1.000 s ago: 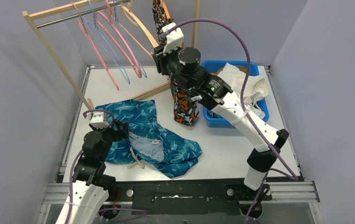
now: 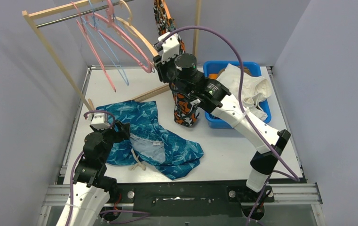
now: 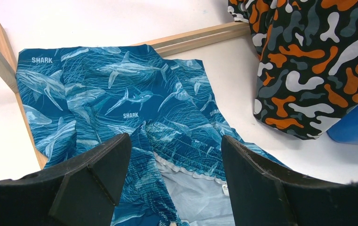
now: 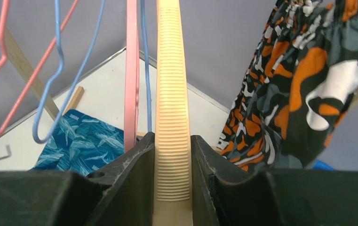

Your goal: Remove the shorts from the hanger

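Blue shark-print shorts [image 2: 134,122] lie crumpled on the white table, their pale lining and cord showing. In the left wrist view the shorts [image 3: 120,94] spread below my left gripper, which is open with nothing between its fingers. My right gripper is shut on a wooden hanger [image 4: 172,94], and no cloth shows on the part in view. From above, that hanger [image 2: 139,36] slopes from the rail to my right gripper [image 2: 160,66]. Camouflage-print shorts [image 2: 185,106] hang just beyond the right gripper, on the rack.
Pink hangers [image 2: 120,42] and a blue hanger [image 2: 108,49] hang close left of the wooden one. A blue bin [image 2: 219,123] with white cloth [image 2: 250,89] stands at the right. The front right of the table is clear.
My right gripper moved left with the wooden hanger. The pink and blue hangers swung as well. My left arm and the shark shorts have stayed put.
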